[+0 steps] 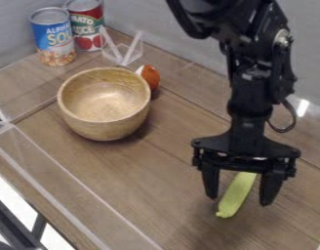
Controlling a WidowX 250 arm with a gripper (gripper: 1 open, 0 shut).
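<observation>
My black gripper (240, 187) is open and lowered over a pale green elongated object (232, 203) on the wooden table, its two fingers on either side of the object's upper part. Whether the fingers touch it cannot be told from this view. The gripper's body hides the far end of the green object.
A wooden bowl (102, 104) sits at the left, with an orange round object (147, 76) behind it. Two cans, one blue (54, 36) and one red (87, 23), stand at the back left. The table's near left edge is visible; its middle is clear (137, 176).
</observation>
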